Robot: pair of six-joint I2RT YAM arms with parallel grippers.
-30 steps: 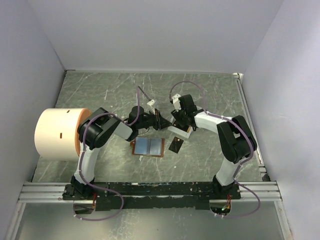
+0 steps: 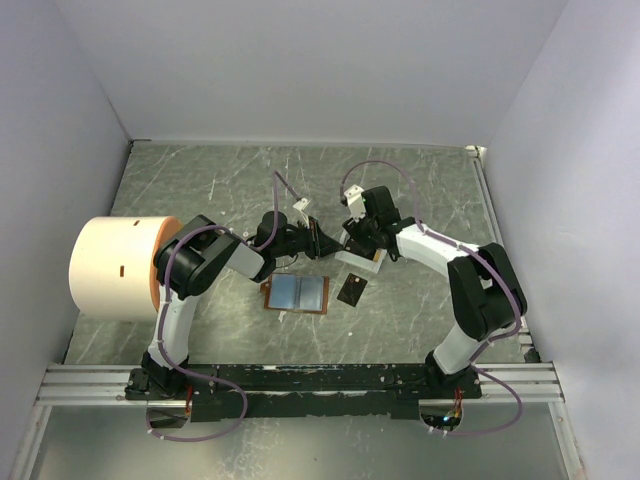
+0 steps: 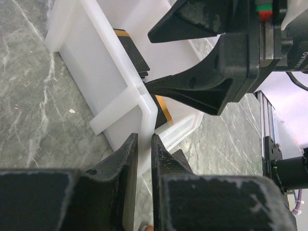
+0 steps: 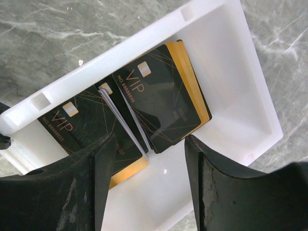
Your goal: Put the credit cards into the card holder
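Note:
A white box point(image 4: 255, 101) holds black VIP cards with gold edges, in two groups: one stack point(image 4: 163, 94) and other cards point(image 4: 91, 125) beside it. My left gripper is shut on the corner of the box's wall. Over the box, my right gripper stands open, with no card held between its fingers; the cards lie beyond its tips. An open brown holder with clear pockets point(image 2: 297, 293) lies on the table in the top view. Right of it is a black flat piece point(image 2: 352, 289), perhaps a card.
A large cream cylinder point(image 2: 115, 268) stands at the left by the left arm. Both arms meet close together over the box. The grey marbled table point(image 2: 240, 170) is clear at the back and front right.
The right arm has shifted slightly to the right over the box. My left arm, the box and the holder look unmoved.

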